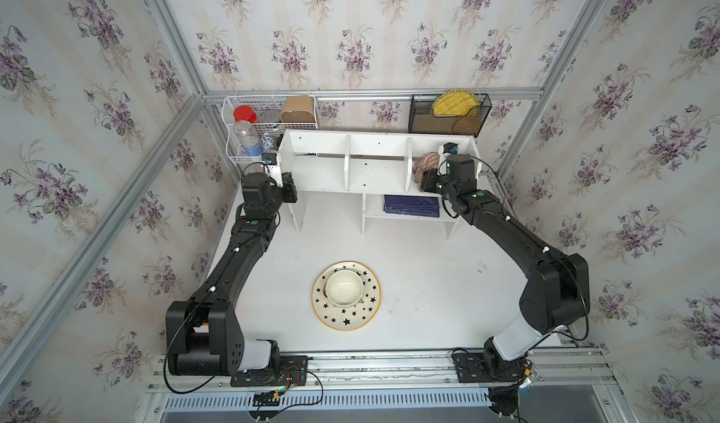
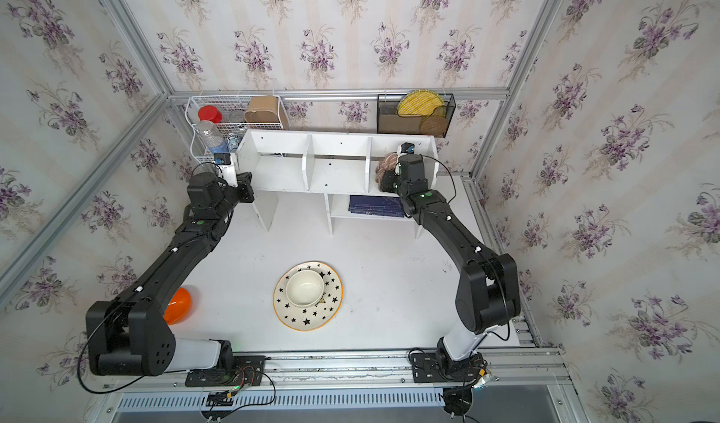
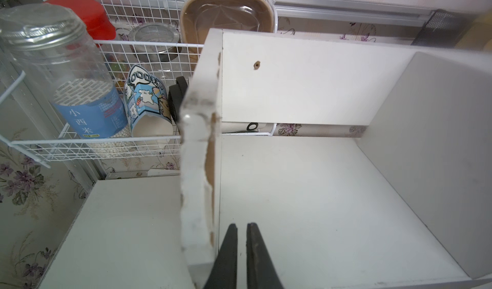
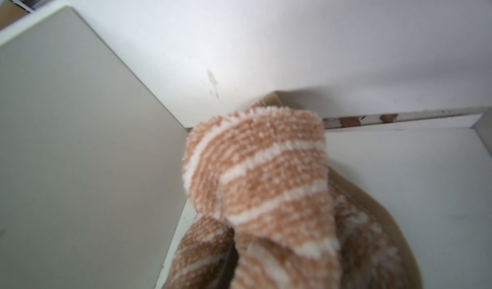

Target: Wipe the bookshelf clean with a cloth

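Observation:
The white bookshelf stands at the back of the table, its upper row divided into three compartments. Inside the right-hand compartment is a brown-and-white striped cloth, bunched up and touching the back corner region. My right gripper is shut on this cloth; folds cover most of its fingers in the right wrist view. At the shelf's front left side is my left gripper, with a narrow gap between its fingers and nothing in it. The shelf's left panel rises just left of those fingers.
A white wire basket with jars hangs behind left, a black mesh basket behind right. Dark blue folded fabric lies on the lower shelf. A bowl sits on a starred plate; an orange bowl also lies on the table, to its left.

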